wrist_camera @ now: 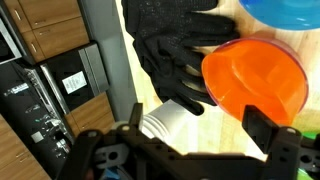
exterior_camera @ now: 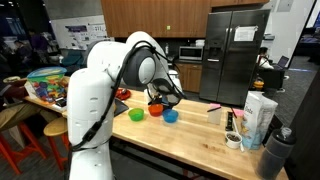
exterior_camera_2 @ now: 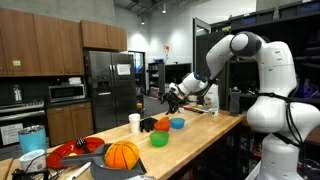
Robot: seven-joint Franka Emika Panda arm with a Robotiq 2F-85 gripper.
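Observation:
My gripper stands open above the table, with nothing held between its fingers. Ahead of the fingertips in the wrist view lies an orange bowl (wrist_camera: 250,82). A blue bowl (wrist_camera: 285,10) is cut off by that view's top edge. Left of the orange bowl is a black glove (wrist_camera: 175,45), and a white cup (wrist_camera: 166,122) shows near the left finger. Exterior view 1 has the green bowl (exterior_camera: 136,115), orange bowl (exterior_camera: 155,110) and blue bowl (exterior_camera: 171,116) close together, with the gripper (exterior_camera: 165,99) over them.
A white-and-blue carton (exterior_camera: 256,118), a dark canister (exterior_camera: 276,153) and a small bowl (exterior_camera: 233,140) stand at the table's right end. At the other end are an orange round object (exterior_camera_2: 123,155) and a red item (exterior_camera_2: 80,147). Bare tabletop (exterior_camera: 200,140) lies between.

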